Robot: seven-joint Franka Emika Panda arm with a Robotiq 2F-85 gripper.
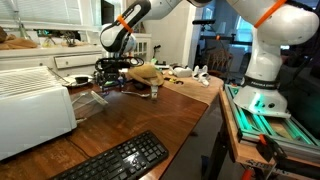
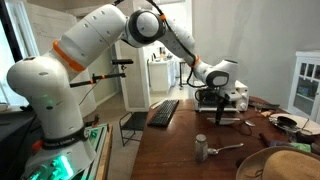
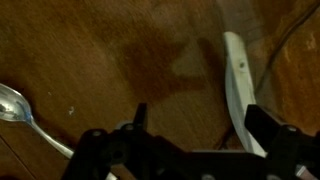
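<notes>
My gripper is open above the brown table, with no object held between its fingers. In the wrist view, a long white object (image 3: 239, 80) lies beside the right finger, its lower end partly covered by that finger. To the left, a metal spoon (image 3: 14, 104) rests on the wood, its handle running toward the left finger. Exterior view 1 has the gripper (image 1: 108, 78) low near the far side of the table, right of the white toaster-like box (image 1: 38, 110). From the other side, the gripper (image 2: 215, 100) shows in front of that box.
A black keyboard (image 1: 115, 158) lies along the table's near edge. A clear jar (image 2: 201, 148) stands near another silver utensil (image 2: 226, 148), and a brown hat (image 2: 278, 164) sits at the corner. A dark cable (image 3: 285, 45) runs past the white object. Bare wood lies around the jar.
</notes>
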